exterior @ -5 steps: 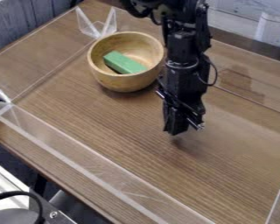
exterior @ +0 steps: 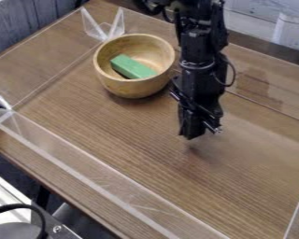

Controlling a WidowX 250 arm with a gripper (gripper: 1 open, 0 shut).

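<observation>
The black gripper [exterior: 196, 126] points down over the middle of the wooden table [exterior: 127, 168], shut, with nothing visible between its fingers; its tips are low, near the surface. To its left, at the back, a wooden bowl [exterior: 116, 84] holds a green block [exterior: 132, 67].
A folded clear plastic piece [exterior: 102, 28] stands behind the bowl. Clear strips run along the table's left and right edges. The front and right of the table are bare. A dark cable loop [exterior: 21, 213] shows beyond the front-left edge.
The gripper has shifted very slightly; the bowl and block are where they were.
</observation>
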